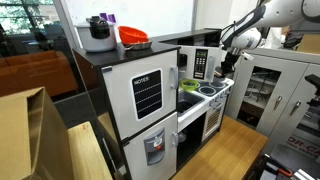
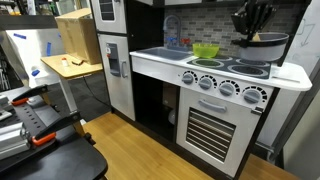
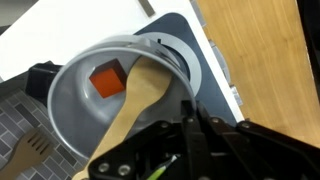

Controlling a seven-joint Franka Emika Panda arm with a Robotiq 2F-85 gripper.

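A grey pot with a black side handle fills much of the wrist view. Inside it lie a red-orange block and the head of a wooden spoon, whose shaft crosses the rim. At the rim opposite that handle, my gripper is shut on the pot's edge or its other handle; the exact contact is hidden by the fingers. In the second exterior view the pot appears raised over the right part of the stovetop, with dark gripper parts above it.
A green bowl stands between the sink and the burners. Beside the pot, a wooden fork hangs near the tiled wall. White counter lies bare at the right end.
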